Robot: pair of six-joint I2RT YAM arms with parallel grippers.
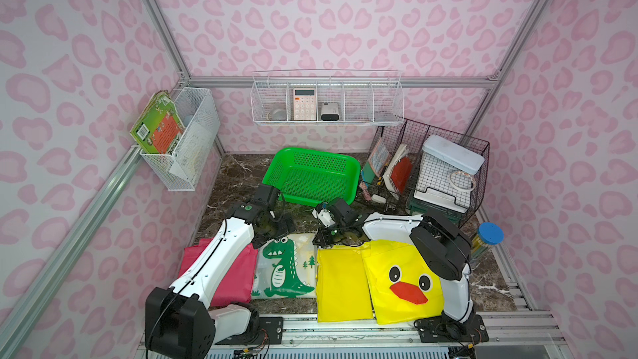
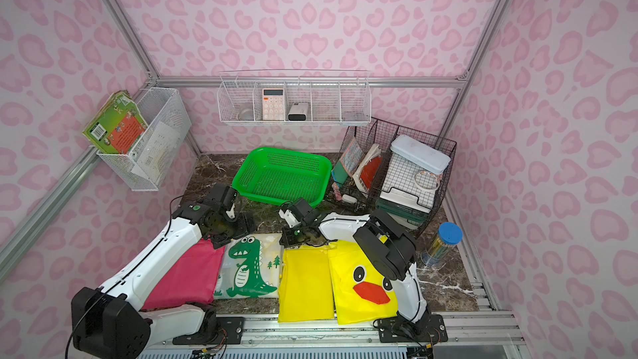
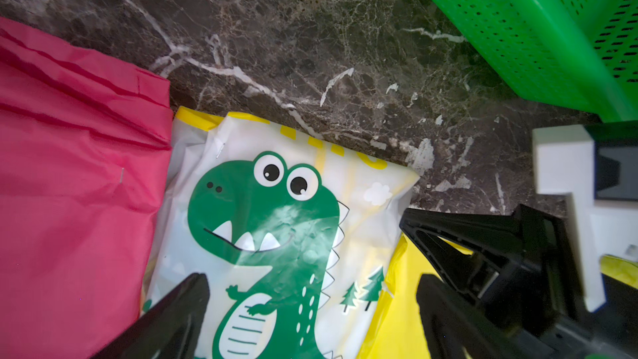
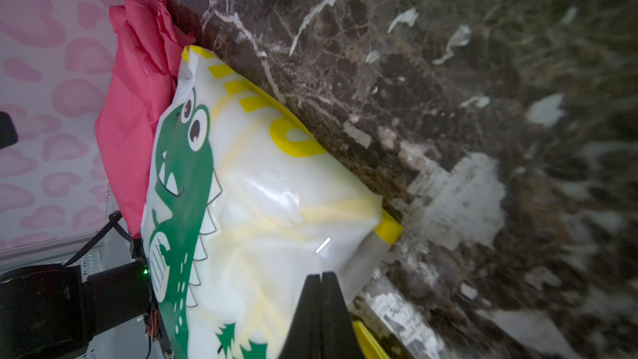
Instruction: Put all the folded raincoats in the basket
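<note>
Four folded raincoats lie in a row along the front: a pink one (image 1: 226, 269), a white one with a green dinosaur (image 1: 284, 272), a plain yellow one (image 1: 343, 286) and a yellow one with a duck face (image 1: 398, 256). Above the dinosaur raincoat, my left gripper is spread open, with nothing held. My right gripper is shut at that raincoat's far right corner, and no fabric shows between its fingertips. Whether they touch the corner is unclear. Behind both grippers stands the empty green basket (image 1: 312, 198).
A black wire rack (image 1: 458, 143) with books and boxes stands back right. The jar with a blue lid (image 1: 490, 233) is near the right edge. White wire baskets hang on the back (image 1: 355, 103) and left (image 1: 189, 166) walls. Bare marble (image 3: 299, 46) lies left of the green basket.
</note>
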